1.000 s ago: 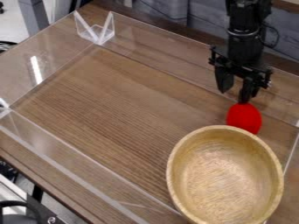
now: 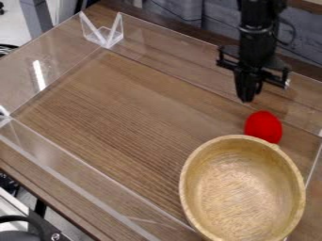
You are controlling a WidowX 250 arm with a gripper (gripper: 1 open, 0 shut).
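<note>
My black arm reaches down from the top right, and its gripper [image 2: 251, 75] hangs over the wooden table [image 2: 113, 122], above and behind a red rounded object [image 2: 262, 127]. The fingers are dark and small; whether they are apart cannot be told clearly. The red object lies by itself, not touched by the gripper.
A large round tan bowl [image 2: 242, 188] fills the front right, just in front of the red object. A clear angular object [image 2: 104, 28] stands at the back left. The table's middle and left are clear.
The gripper has shifted slightly left and looks a little different in its finger pose. The red object and bowl are in the same places.
</note>
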